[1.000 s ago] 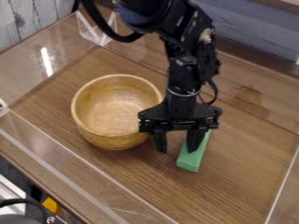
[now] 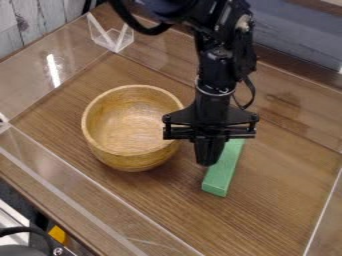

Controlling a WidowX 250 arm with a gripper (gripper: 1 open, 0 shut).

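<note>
My gripper (image 2: 207,146) hangs over the middle of the table, its narrow fingertips close together and shut, with no object visible between them. Just behind and right of the tips lies a flat green block (image 2: 222,176), long and rectangular, its far end partly hidden by the gripper body. To the left is a round wooden bowl (image 2: 110,125), empty, its right rim close beside the gripper.
The wooden table (image 2: 140,215) has free room in front and to the right. A small clear plastic piece (image 2: 112,35) stands at the back left. Pale barriers edge the table, and a dark cable lies at the lower left corner.
My gripper has risen a little and shifted slightly, showing more of the green block's far part. The bowl appears unmoved.
</note>
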